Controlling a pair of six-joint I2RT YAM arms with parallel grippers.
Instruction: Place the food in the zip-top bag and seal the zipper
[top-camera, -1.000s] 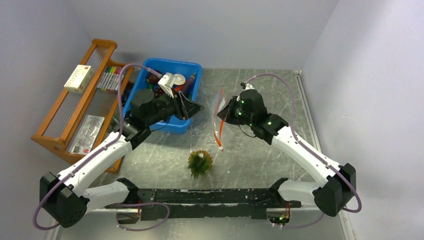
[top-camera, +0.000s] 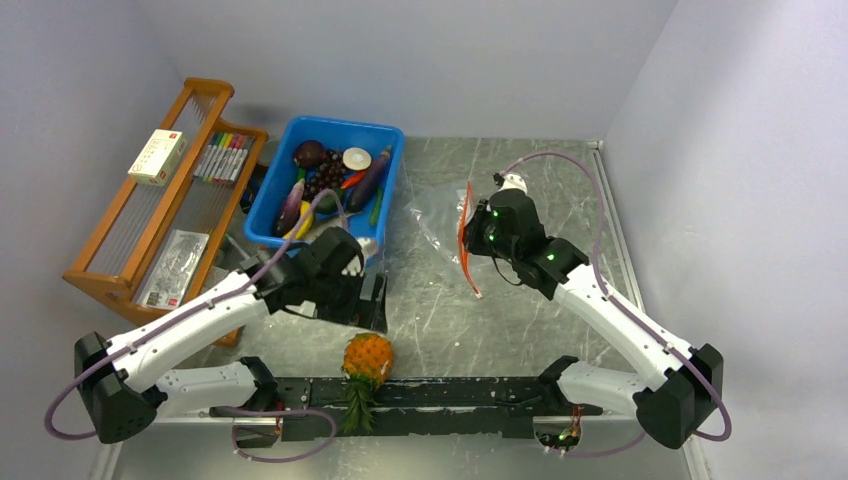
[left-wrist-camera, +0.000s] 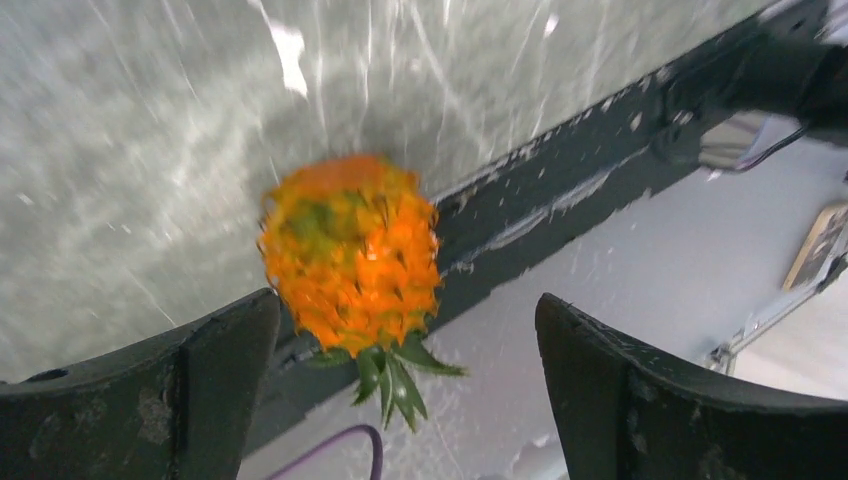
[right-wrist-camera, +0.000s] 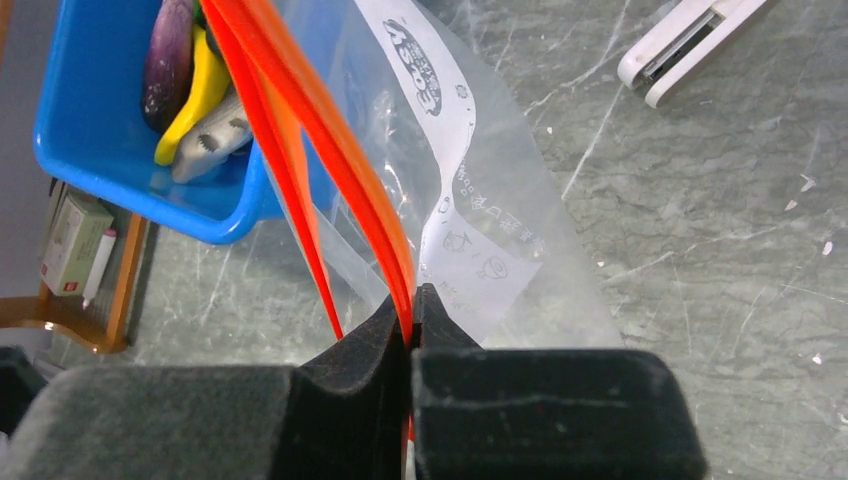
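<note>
At the table's front edge lies an orange toy pineapple (top-camera: 367, 358), its green leaves (top-camera: 359, 402) hanging over the dark edge. My left gripper (top-camera: 374, 302) is above and just behind it, open; in the left wrist view the pineapple (left-wrist-camera: 352, 255) shows beyond the spread fingers (left-wrist-camera: 215, 385), with nothing held. The clear zip bag (top-camera: 435, 218) with its orange zipper (top-camera: 464, 240) is at mid-table. My right gripper is shut on one side of the orange mouth (right-wrist-camera: 330, 140), which gapes beyond the fingers. A white printed panel (right-wrist-camera: 475, 255) shows on the bag.
A blue bin (top-camera: 300, 122) with toy fruit and vegetables stands at the back left, beside a wooden rack (top-camera: 130, 250) with markers and boxes. The table's front middle (top-camera: 470, 345) is clear but for the pineapple. A white tool-like object (right-wrist-camera: 690, 45) lies beyond the bag.
The pineapple has tipped from standing mid-front onto its side at the edge. My left gripper has come forward from the bin toward it. The right gripper and bag have shifted right.
</note>
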